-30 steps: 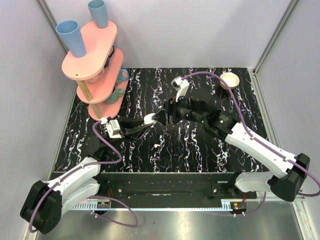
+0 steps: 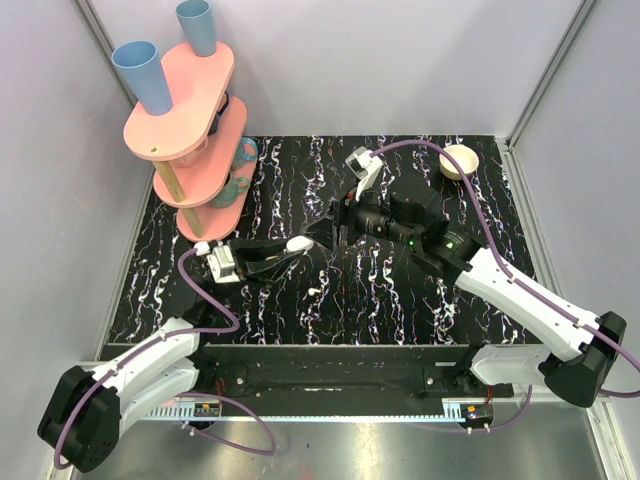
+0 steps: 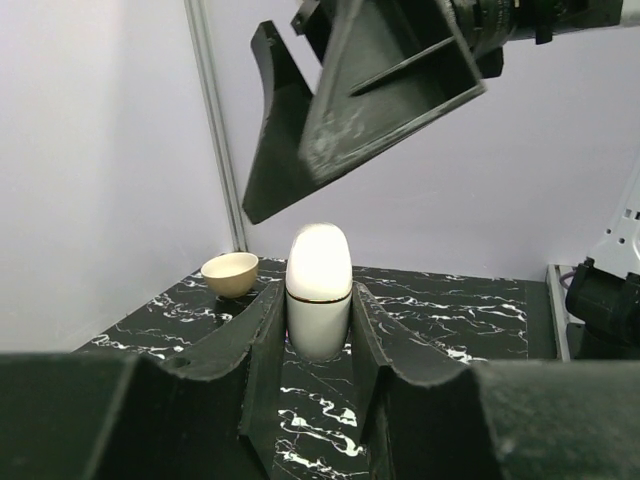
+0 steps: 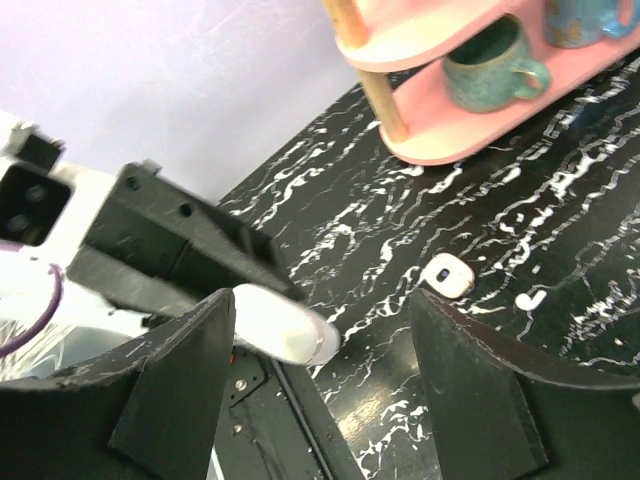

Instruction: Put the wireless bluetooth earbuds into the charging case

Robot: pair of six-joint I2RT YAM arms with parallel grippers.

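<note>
The white charging case [image 3: 319, 310] is held upright in my left gripper [image 2: 290, 250], shut on it, with a seam visible round its upper part in the left wrist view. My right gripper [image 2: 328, 225] is part open just right of and above the case; no object shows between its fingers. In the right wrist view the case [image 4: 285, 325] lies beyond its left finger. On the marble surface below are a small white square object [image 4: 448, 273] and a small white piece [image 4: 530, 299], likely an earbud, though too small to be sure.
A pink tiered shelf [image 2: 180, 110] with blue cups and mugs stands at the back left. A cream bowl [image 2: 459, 161] sits at the back right. The marble surface around the middle is mostly clear.
My left arm has shifted slightly left with the case in its gripper. The right arm has moved slightly up and right, widening the space between the right fingertips and the case a little.
</note>
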